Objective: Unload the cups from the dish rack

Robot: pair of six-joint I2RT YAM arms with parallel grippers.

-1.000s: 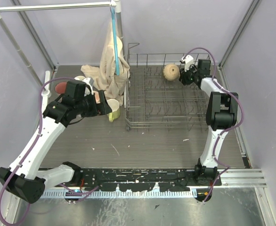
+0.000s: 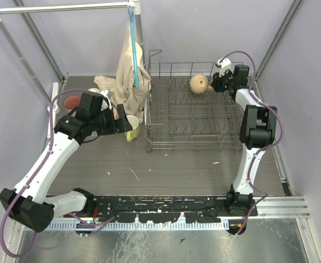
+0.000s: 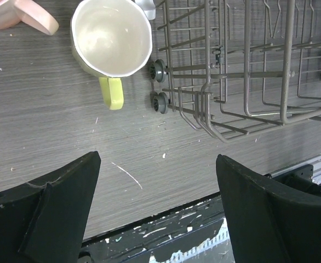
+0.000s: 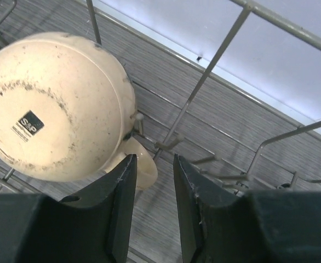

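Observation:
An upturned beige cup (image 2: 198, 83) lies in the rear part of the wire dish rack (image 2: 193, 144); in the right wrist view its speckled base (image 4: 56, 104) fills the left side, handle low at right. My right gripper (image 2: 217, 82) is just right of it, its fingertips (image 4: 128, 164) by the handle, part open with a gap between them. My left gripper is open and empty over the floor left of the rack, below a white cup with yellow handle (image 3: 110, 38) and a pink cup (image 3: 10, 11).
A beige cloth (image 2: 131, 93) hangs from the frame at the rack's left. More cups are partly hidden under my left arm. The rest of the rack looks empty, and the floor in front of it is clear.
My right gripper and wrist have shifted slightly up and to the right in the top view. The cup and left arm look almost unchanged.

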